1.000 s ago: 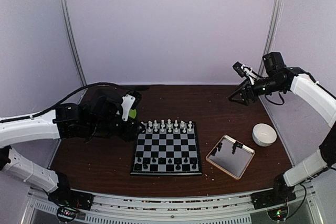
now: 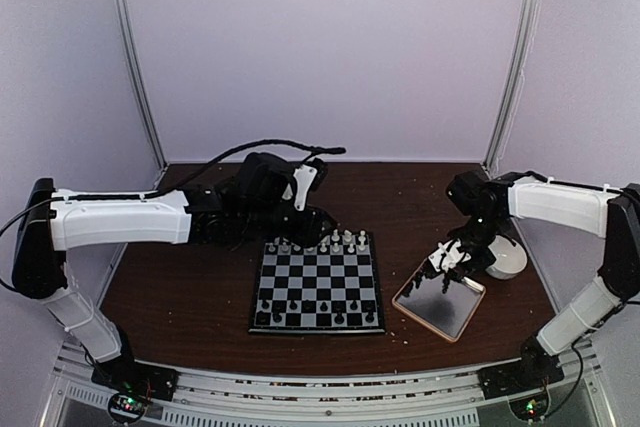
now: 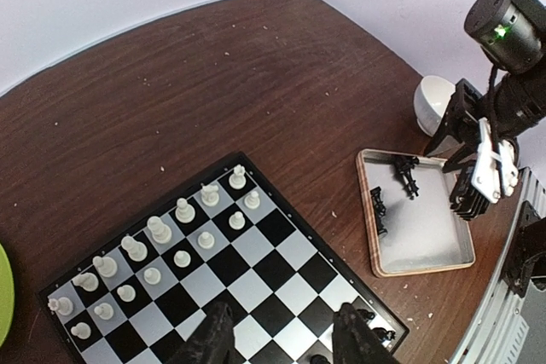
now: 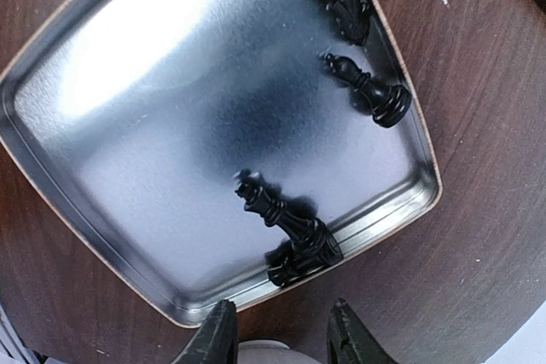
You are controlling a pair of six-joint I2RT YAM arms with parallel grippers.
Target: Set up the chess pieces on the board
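Note:
White pieces stand in two rows along one side of the chessboard [image 3: 275,270]; the nearest row includes a white pawn [image 3: 206,239]. On the opposite side several black pieces [image 2: 339,318] stand with gaps between them. Lying in the metal tray [image 4: 145,100] are several black pieces, among them a slim one [image 4: 371,91] and a tall one [image 4: 281,215] resting against another at the rim. My left gripper hangs above the board, open and empty. My right gripper is over the tray's edge region, its fingers apart with nothing between them.
A white bowl [image 2: 508,258] stands on the table close to the tray's far right corner, beneath the right arm. Part of a green round object [image 3: 5,296] shows at the left edge. Behind the board the dark tabletop [image 2: 390,197] is free.
My right arm has come down and forward from the back right to over the tray. My left arm has swung right over the board's far side. The pieces look unmoved.

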